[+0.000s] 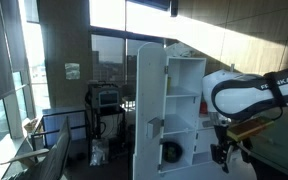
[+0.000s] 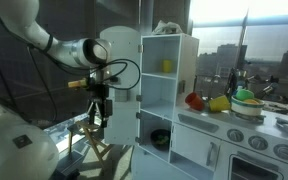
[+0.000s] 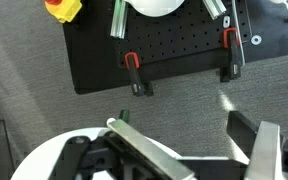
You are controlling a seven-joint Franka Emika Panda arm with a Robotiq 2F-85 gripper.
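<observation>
My gripper stands open with nothing between its fingers. In the wrist view it is above a grey floor-like surface. In the first exterior view the gripper (image 1: pixel 227 160) hangs low at the right, in front of the white cabinet (image 1: pixel 186 75). The second exterior view has the gripper (image 2: pixel 96 122) at the left, apart from the tall white door (image 2: pixel 124 85), which is swung open. A yellow cup (image 2: pixel 168 66) stands on an upper shelf, and a dark bowl (image 2: pixel 161 137) sits low in the cabinet.
A toy kitchen counter (image 2: pixel 209 122) adjoins the cabinet, bearing a red cup (image 2: pixel 195 101), a yellow cup (image 2: pixel 220 103) and stacked dishes (image 2: pixel 246 98). A black perforated board (image 3: pixel 94 60) carries a yellow-and-red object (image 3: pixel 64 9) and clamps (image 3: pixel 134 75). Grey floor is clear beside it.
</observation>
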